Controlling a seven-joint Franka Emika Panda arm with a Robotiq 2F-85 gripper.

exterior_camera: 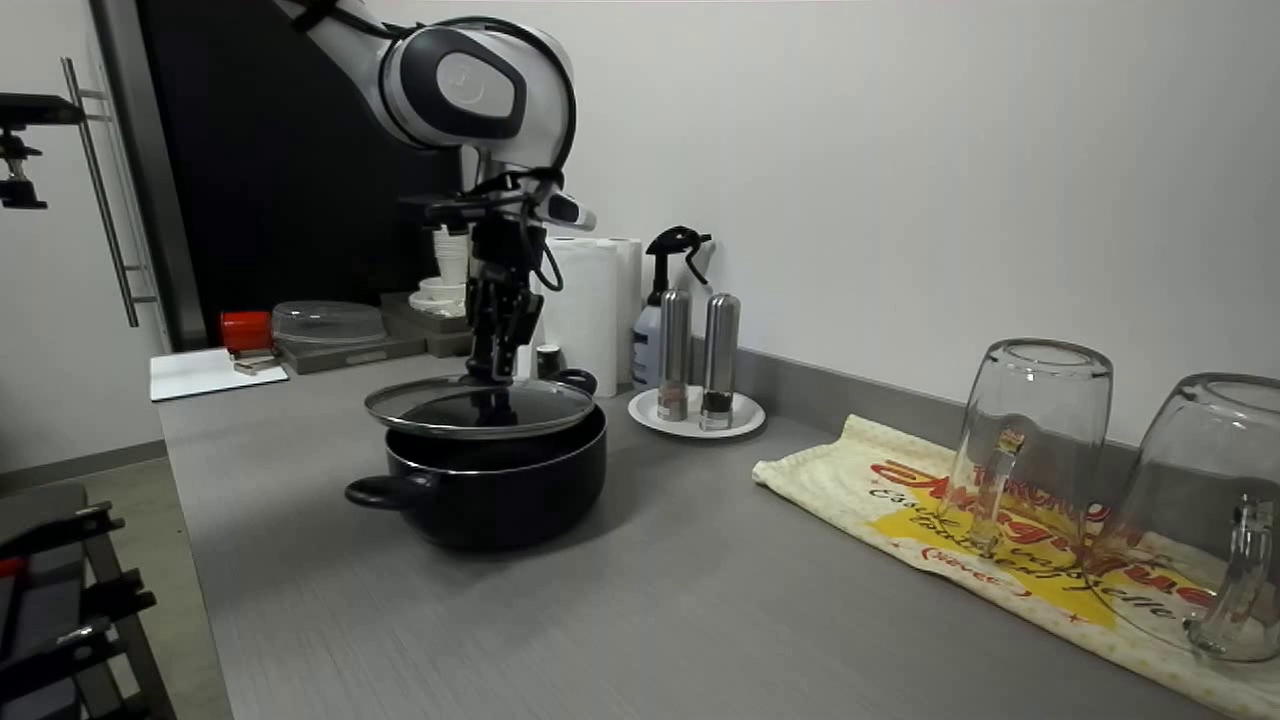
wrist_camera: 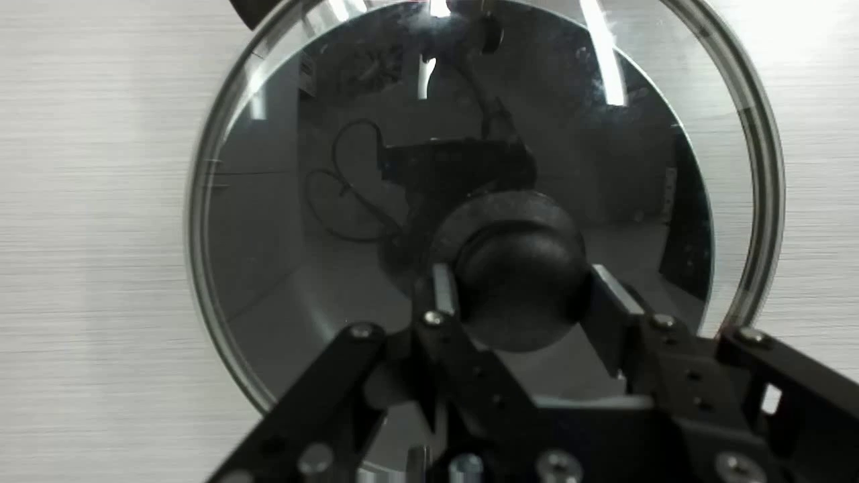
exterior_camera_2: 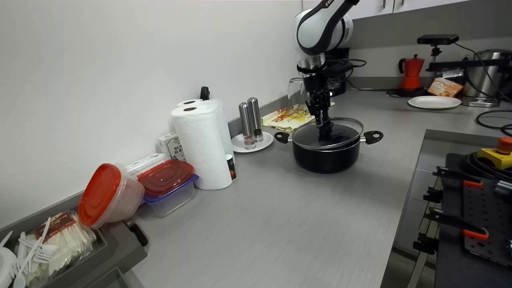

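Note:
My gripper is shut on the round black knob (wrist_camera: 519, 274) of a glass lid (exterior_camera: 420, 406). In exterior view 1 the lid is slightly tilted and lies over the mouth of a black two-handled pot (exterior_camera: 510, 498), shifted toward the left, with dark space showing under its near edge. Exterior view 2 has the lid (exterior_camera_2: 348, 129) close above or on the rim of the pot (exterior_camera_2: 326, 159); whether it touches all round cannot be told. From the wrist the lid's clear glass shows the pot's dark mouth and rim beneath.
Behind the pot stand paper towel rolls (exterior_camera_2: 204, 149) and a white plate (exterior_camera: 753, 418) with two steel mills (exterior_camera: 720, 360). Upturned glass mugs (exterior_camera: 1032, 444) rest on a printed cloth (exterior_camera: 864, 474). Bare counter (exterior_camera_2: 269, 230) spreads in front of the towels.

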